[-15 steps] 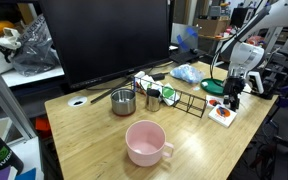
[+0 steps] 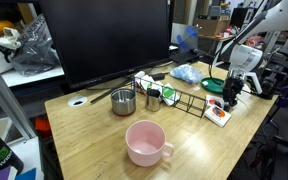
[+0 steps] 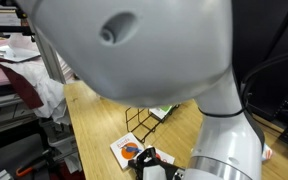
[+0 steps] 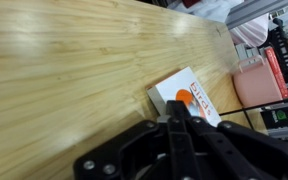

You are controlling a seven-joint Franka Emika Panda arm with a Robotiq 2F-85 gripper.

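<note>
A white, flat box or book (image 2: 217,114) with an orange circle and lettering lies on the wooden table, towards the right in exterior view 1. Its cover (image 4: 192,94) faces up in the wrist view, with one white edge turned to me. My gripper (image 2: 227,105) is low over the table, right beside the near end of this book; I cannot tell if they touch. Dark fingers (image 4: 176,112) sit close together in the wrist view, and nothing shows between them. In exterior view 2 the book (image 3: 127,149) lies beside the gripper, whose tips are partly hidden by the arm.
A black wire rack (image 2: 191,102) stands just left of the book. Further left are a metal pot (image 2: 123,102) and a pink mug (image 2: 146,144). A green plate (image 2: 214,85) lies behind. The table's front left is clear.
My gripper has come down slightly beside the book. The book has shifted a little to the left and its angle looks changed. The mug, pot and rack have stayed put.
</note>
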